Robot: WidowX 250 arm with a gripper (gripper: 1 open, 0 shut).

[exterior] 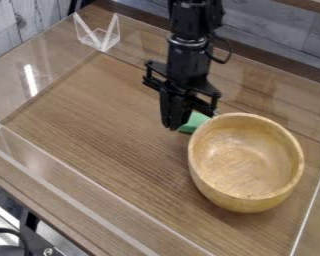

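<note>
My black gripper [172, 114] hangs low over the middle of the wooden table, shut, just left of a green object [195, 122]. Whether it touches that object I cannot tell. The green object lies against the upper left rim of a round wooden bowl [243, 180], which is empty and sits at the right of the table.
The wooden table [83, 150] is clear on the left and in front. A clear plastic bracket [100, 32] stands at the back left. Cables show at the lower left corner.
</note>
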